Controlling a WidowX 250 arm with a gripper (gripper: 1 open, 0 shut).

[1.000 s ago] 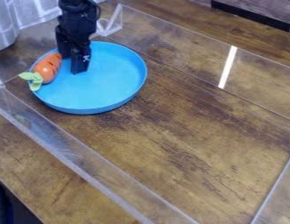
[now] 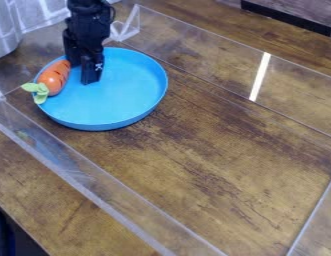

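A blue plate (image 2: 117, 102) lies at the upper left of the wooden table. On its left side rests an orange toy carrot (image 2: 53, 76) with pale green leaves pointing down-left. The black gripper (image 2: 78, 70) reaches down from the top over the plate's back left, close beside the carrot's upper end. Whether its fingers are open, shut or touching the carrot is too small and dark to tell.
Clear plastic walls (image 2: 88, 200) run along the table's left and back. A crumpled pale object (image 2: 8, 20) sits at the top left. The middle and right of the wooden table (image 2: 221, 170) are bare.
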